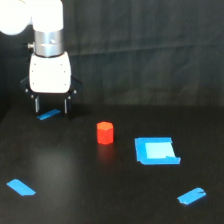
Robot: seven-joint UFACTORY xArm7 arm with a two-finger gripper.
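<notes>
My white gripper (51,103) hangs at the left back, fingers apart with nothing between them, above a blue strip (48,114) on the black table. A red block (105,132) sits near the middle of the table.
A blue-bordered pale patch (157,151) lies to the right of the block. More blue strips lie at the front left (21,187) and front right (192,196). The table (100,185) is otherwise clear, with dark curtains behind.
</notes>
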